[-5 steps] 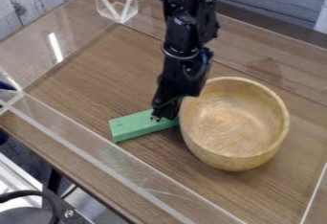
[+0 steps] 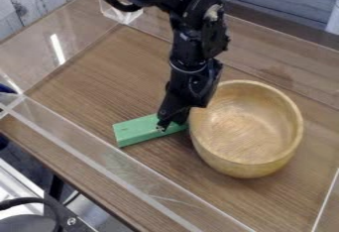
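The black gripper [image 2: 171, 120] points down at the middle of the table, its tips at the right part of a flat green block [image 2: 137, 132], just left of a round wooden bowl [image 2: 247, 127]. The fingertips are dark and small, and whether anything is between them is hard to see. The block lies on the wooden table [image 2: 106, 77], its right end close to or against the bowl.
A clear plastic container [image 2: 121, 6] stands at the back left. Clear strips run along the table's left and front edges. The table's back and left middle are otherwise free. A dark round part [image 2: 34, 216] shows at the bottom left corner.
The arm and gripper have shifted very slightly; the green block and the bowl look almost unchanged.
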